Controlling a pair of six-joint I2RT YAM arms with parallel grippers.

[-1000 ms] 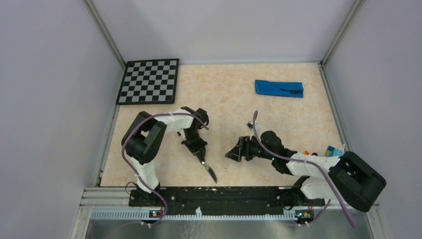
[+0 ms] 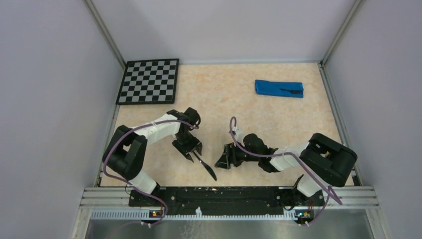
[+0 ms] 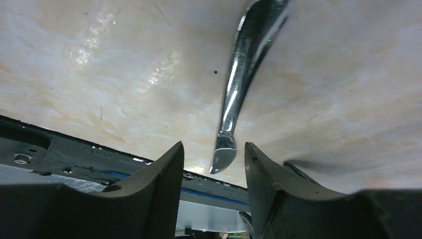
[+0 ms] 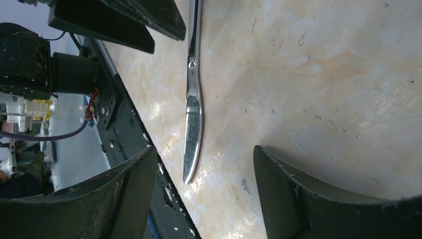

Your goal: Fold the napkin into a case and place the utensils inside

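Note:
A metal knife (image 2: 208,168) lies on the tabletop near the front edge (image 4: 194,124), between my two grippers. My left gripper is raised just over one end of it, fingers parted and empty; the knife lies beneath on the table (image 3: 234,89). My right gripper stands open to the right of the knife (image 2: 224,162), nothing between its fingers. At the back right lies the folded blue napkin (image 2: 268,87), with dark utensils on its right part.
A checkered board (image 2: 147,82) occupies the back left. The middle and back centre of the table are clear. The front edge runs close below both grippers.
My left gripper has moved left and off the knife, its fingers now parted.

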